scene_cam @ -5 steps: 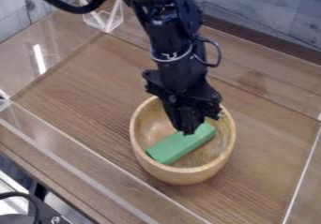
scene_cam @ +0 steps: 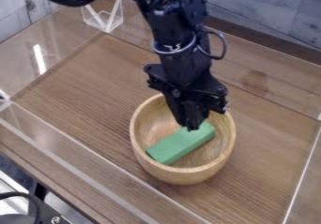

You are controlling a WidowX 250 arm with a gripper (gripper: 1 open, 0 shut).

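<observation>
A tan round bowl (scene_cam: 150, 166) sits on the wooden table at the lower centre, with a green rectangular block (scene_cam: 171, 149) lying inside it. The black robot arm comes down from the top of the view, and its gripper (scene_cam: 189, 115) hangs over the back part of the bowl, above the block's upper end. The fingertips are dark and overlap, so whether they are open or shut is unclear.
The wooden table (scene_cam: 75, 97) is clear to the left and right of the bowl. A white wire or plastic item stands at the back left near the wall. A dark object shows at the lower left corner.
The gripper has risen slightly over the bowl since about a second ago. The bowl and green block look unmoved.
</observation>
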